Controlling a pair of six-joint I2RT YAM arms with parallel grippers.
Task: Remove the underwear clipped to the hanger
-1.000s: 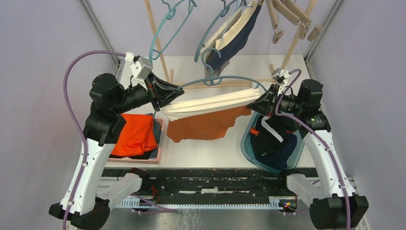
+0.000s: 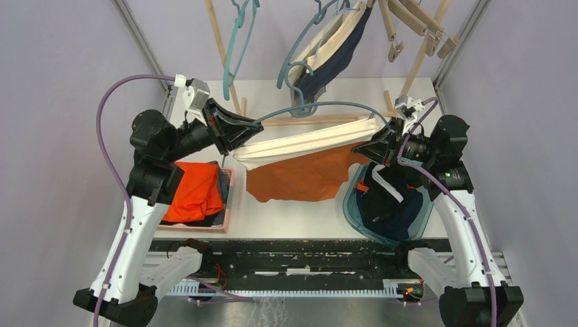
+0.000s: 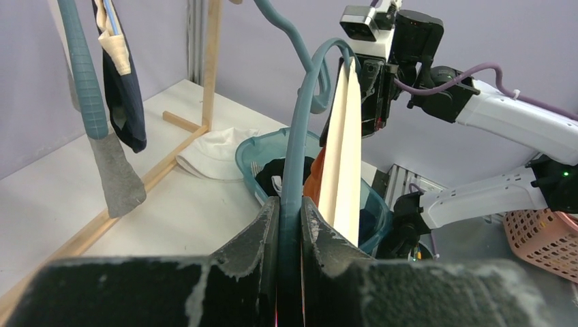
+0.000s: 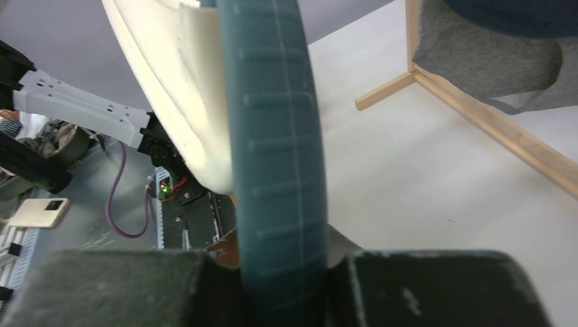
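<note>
The cream-waisted, brown-orange underwear (image 2: pixel 298 180) hangs stretched sideways below a blue-grey hanger (image 2: pixel 320 103) in the top view. My left gripper is shut on the left end of the hanger bar, which runs between its fingertips in the left wrist view. At the hanger's right end is my right gripper (image 2: pixel 363 151), beside the end of the waistband. In the right wrist view the hanger (image 4: pixel 276 150) passes in front of its fingers, and the cream waistband (image 4: pixel 198 102) lies just left of the bar. Whether those fingers press on anything is hidden.
Other hangers (image 2: pixel 238 51) and a navy-and-cream garment (image 2: pixel 344 51) hang at the back. A pink basket (image 2: pixel 227 221) with orange cloth stands left, and a teal basket (image 2: pixel 349 204) with dark clothes stands below the right gripper. White table between them is clear.
The right gripper has moved slightly right and the waistband's right end has shifted right with it. The brown cloth hangs further right. The left gripper barely moved; the spare hanger behind it swung.
</note>
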